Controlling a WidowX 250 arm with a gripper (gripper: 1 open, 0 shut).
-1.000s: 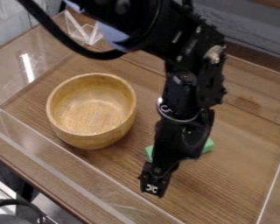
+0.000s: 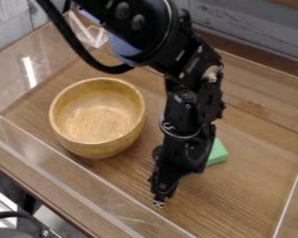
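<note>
My black gripper (image 2: 162,193) reaches down to the wooden tabletop, right and a little below a wooden bowl, shut with nothing visible between its fingers. A green object (image 2: 216,154) lies just behind the gripper on the right, partly hidden by it. The yellowish wooden bowl (image 2: 97,117) stands at the left and looks empty.
The wooden table (image 2: 246,206) is clear at the right and toward the back. A pale wall closes the back, and the table's left front edge has black cables beyond it.
The gripper has shifted slightly left and appears more upright and narrower. The bowl and green object look unmoved.
</note>
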